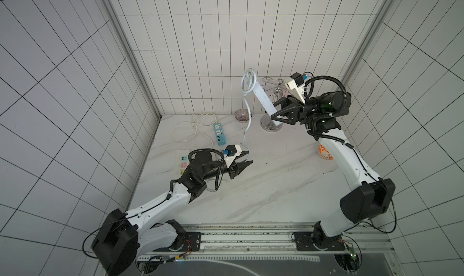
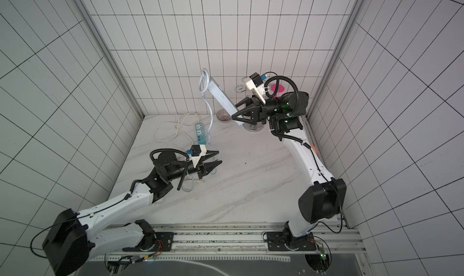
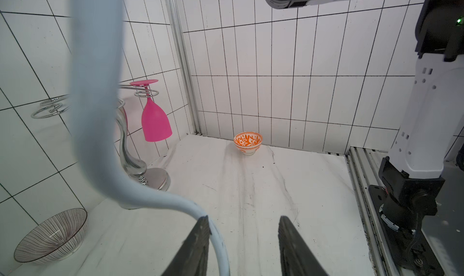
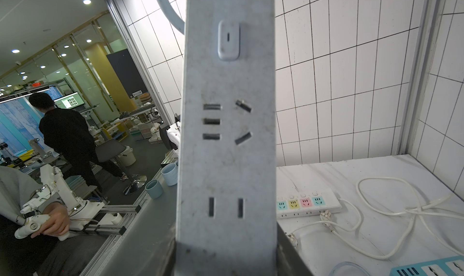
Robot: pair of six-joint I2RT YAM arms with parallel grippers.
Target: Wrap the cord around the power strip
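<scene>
My right gripper (image 1: 276,111) is shut on the lower end of a pale power strip (image 1: 265,100), held tilted in the air. In the right wrist view the strip's socket face (image 4: 227,164) fills the middle. Loops of cord (image 1: 248,81) are gathered round the strip's upper end, and the rest hangs down toward the table. My left gripper (image 1: 250,158) stands open, low over the table, by the hanging cord. In the left wrist view the blurred cord (image 3: 104,145) runs down close to the camera and past the left fingertip (image 3: 200,227), into the gap between the fingers.
A teal power strip (image 1: 219,133) and a white strip (image 4: 309,203) with a loose cord lie at the table's left. At the back are a striped bowl (image 3: 53,234) and a metal stand (image 3: 157,177). An orange bowl (image 1: 324,152) sits right. The table's middle is clear.
</scene>
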